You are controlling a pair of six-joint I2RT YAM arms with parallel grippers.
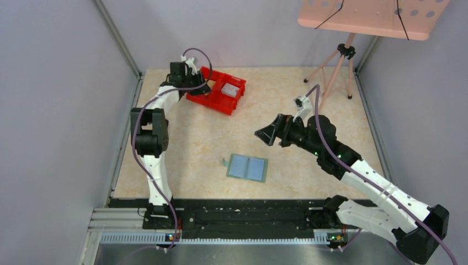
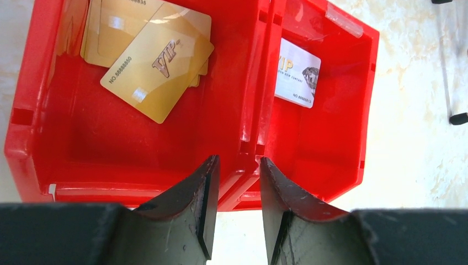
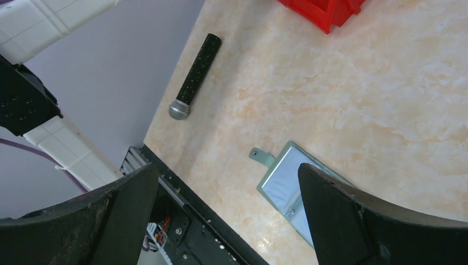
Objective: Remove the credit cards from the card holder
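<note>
An open grey-green card holder with pale clear pockets [image 1: 246, 168] lies flat near the table's front; part of this holder [image 3: 287, 179] shows in the right wrist view. No card clearly shows in it. Several gold VIP cards [image 2: 157, 63] lie overlapping in one compartment of the red bin [image 2: 99, 146]. The other compartment holds a white VIP card [image 2: 298, 73]. My left gripper is over the bin's near edge, partly open, with nothing between its fingers. My right gripper [image 1: 267, 136], open and empty, hovers above and right of the card holder.
A black microphone [image 3: 197, 74] lies on the table's left side, near the left arm. At the back right stands a pink tripod [image 1: 335, 69] with a panel above. Bare tabletop [image 1: 221, 132] separates bin and card holder.
</note>
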